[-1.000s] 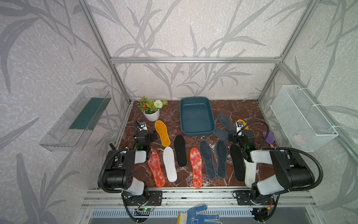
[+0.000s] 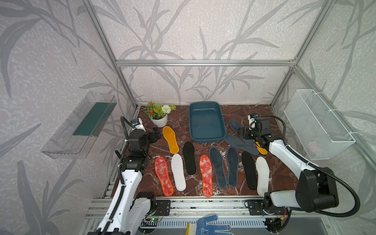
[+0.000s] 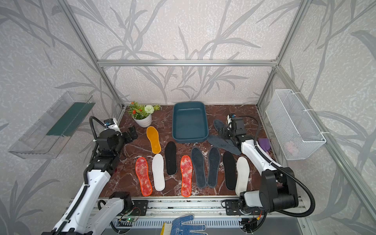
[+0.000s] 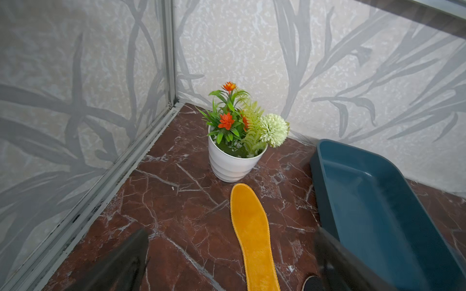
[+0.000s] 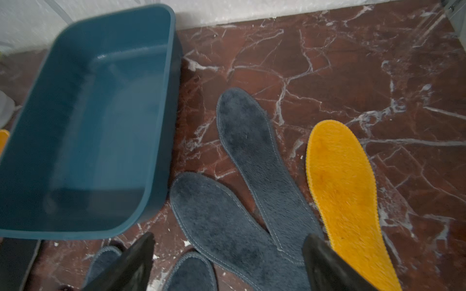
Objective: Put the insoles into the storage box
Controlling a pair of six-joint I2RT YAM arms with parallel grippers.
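Insoles lie loose on the table (image 2: pixel 235 109): yellow (image 4: pixel 252 232) by the plant, another yellow (image 5: pixel 339 184) at right, grey (image 5: pixel 262 169), black (image 2: pixel 189 156), white (image 2: pixel 177 172) and red mottled (image 3: pixel 186 176) ones. The empty blue storage box (image 2: pixel 205 121) stands at the back middle. My left gripper (image 2: pixel 155 135) hangs open at the left, over the table near the yellow insole, holding nothing. My right gripper (image 2: pixel 243 132) is above the overlapping grey insoles right of the box, its fingers apart and blurred in the wrist view, nothing visible between them.
A potted plant (image 4: pixel 230 165) stands at the back left. A clear wall basket (image 2: pixel 62 145) hangs left, a white mesh basket (image 2: pixel 317 129) right. A blue glove (image 2: pixel 207 227) lies outside the front edge.
Both arms rose from a lower, folded pose and stretched forward; both grippers shifted over the table. The insoles and box are unchanged.
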